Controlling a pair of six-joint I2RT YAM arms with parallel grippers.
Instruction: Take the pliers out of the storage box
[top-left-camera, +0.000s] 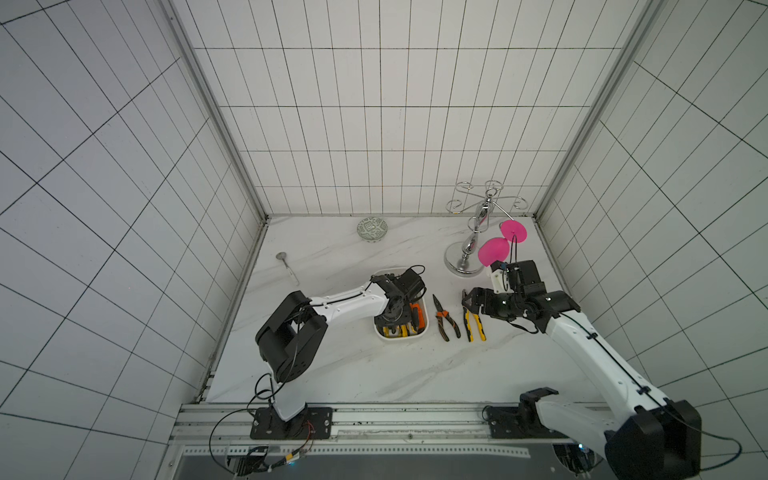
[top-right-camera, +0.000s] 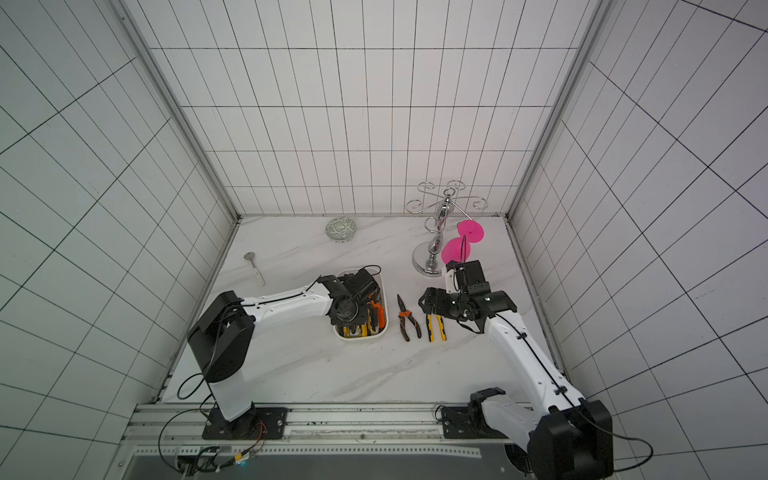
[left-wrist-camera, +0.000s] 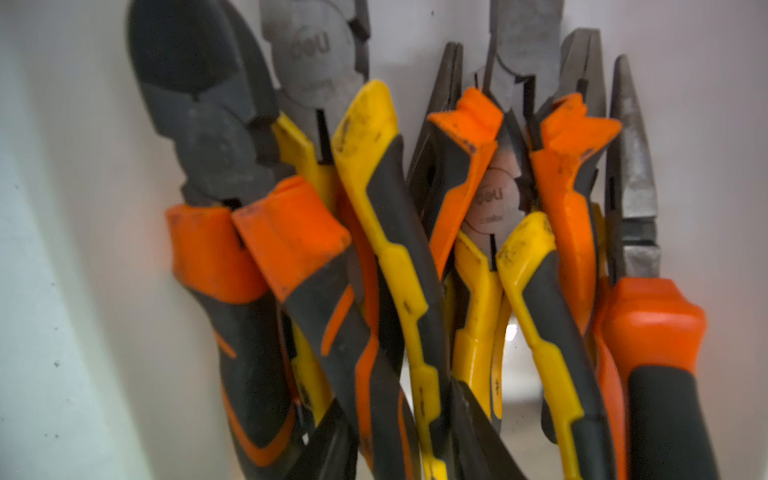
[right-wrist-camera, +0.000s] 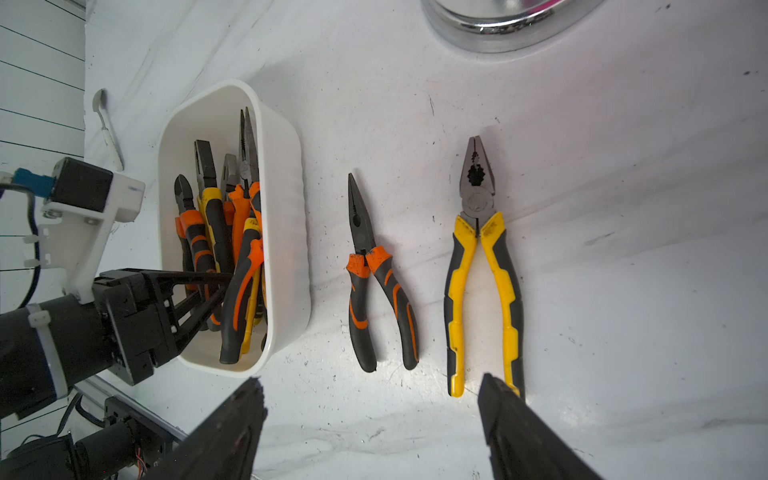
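A white storage box (right-wrist-camera: 284, 240) holds several pliers with orange-black and yellow-black handles. My left gripper reaches down among the handles, fingers partly apart around a yellow-black handle (left-wrist-camera: 392, 272) and the dark handles near it; whether it grips any is unclear. Right of the box, orange-black long-nose pliers (right-wrist-camera: 364, 264) and yellow-black combination pliers (right-wrist-camera: 480, 272) lie on the table. My right gripper is open above them, nothing between its fingers.
A chrome stand (top-left-camera: 462, 260) with pink discs (top-left-camera: 493, 251) stands at the back right. A glass dish (top-left-camera: 372, 229) is at the back, a small spoon-like utensil (top-left-camera: 283, 260) at the left. The front table is clear.
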